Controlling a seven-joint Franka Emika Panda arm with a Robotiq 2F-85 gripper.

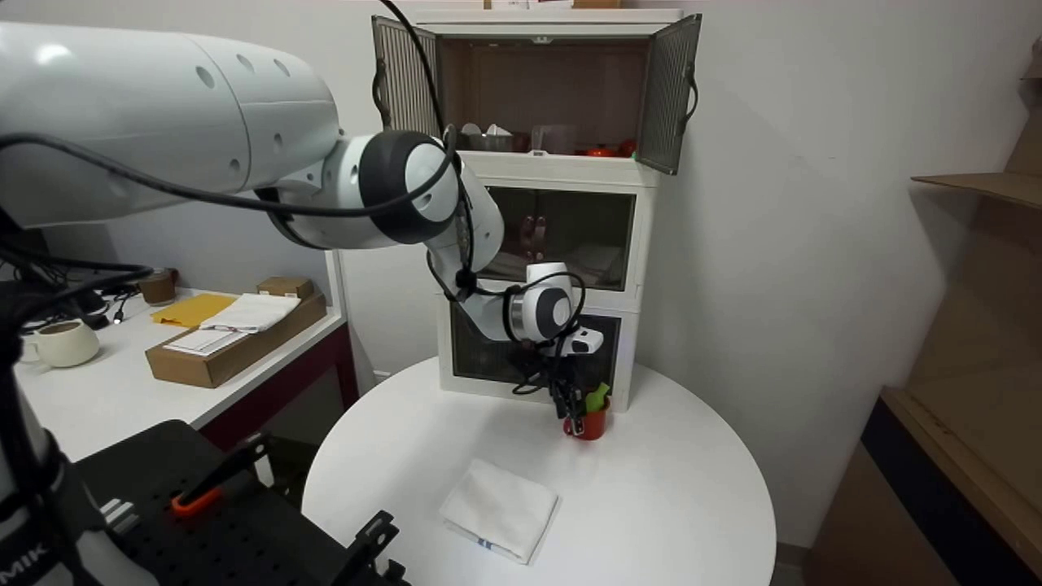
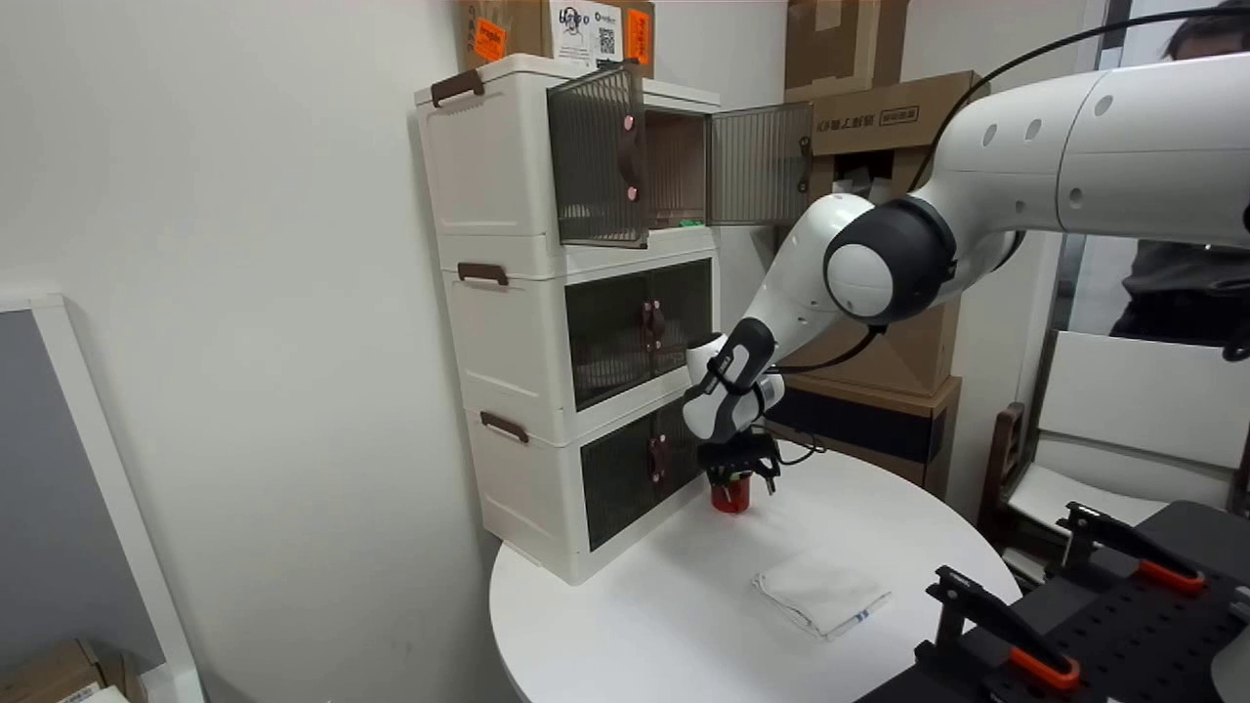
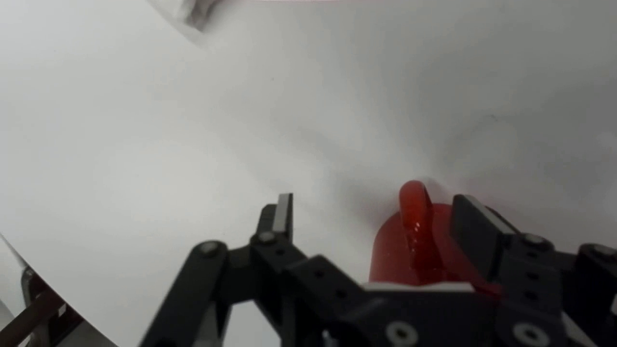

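Note:
A red mug (image 1: 591, 424) stands on the round white table near the cabinet's foot, with a green item (image 1: 597, 396) rising from it. My gripper is low over the mug, its fingers apart and nothing clamped. In the wrist view the mug's handle (image 3: 415, 211) points into the gap, nearer the right finger (image 3: 475, 234); that finger overlaps the mug's body, and I cannot tell whether it touches. The left finger (image 3: 282, 217) is clear of the mug, over bare table. Part of the mug is hidden behind the gripper's black linkage.
A folded white cloth (image 1: 501, 509) lies toward the table's front. Behind the mug rises a stacked cabinet (image 2: 506, 387); its top doors (image 1: 674, 93) stand open, the lower ones are closed. Bare table surrounds the cloth.

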